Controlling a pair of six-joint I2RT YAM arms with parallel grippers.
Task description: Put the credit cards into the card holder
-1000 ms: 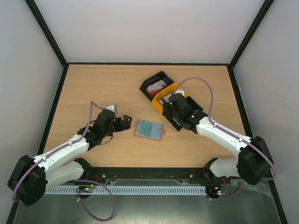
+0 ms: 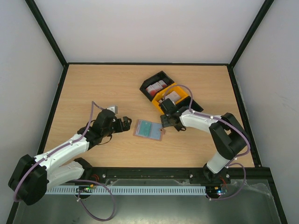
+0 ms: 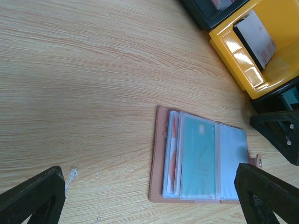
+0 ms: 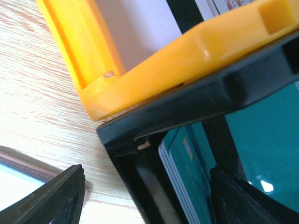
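The card holder (image 3: pixel 156 163) lies spread on the table with clear sleeves; a teal card (image 3: pixel 198 154) and a reddish-white card (image 3: pixel 173 154) show at its left side. In the right wrist view, teal cards (image 4: pixel 187 172) stand in the nearest black bin (image 4: pixel 145 186). My right gripper is open at this bin, its left finger outside the bin's wall and its right finger by the teal cards, nothing held. My left gripper is open too, above the table left of the holder (image 2: pixel 148 129), with nothing between its fingers.
A yellow bin (image 2: pixel 160 97) with pale cards stands beside the near black bin. Behind it, another black bin (image 2: pixel 149 80) holds red-and-white cards. The table (image 2: pixel 98 88) is bare at the left and back left.
My right gripper has come down and toward the front left, from over the bins to the near black bin's edge beside the holder. The left arm and the holder have stayed still.
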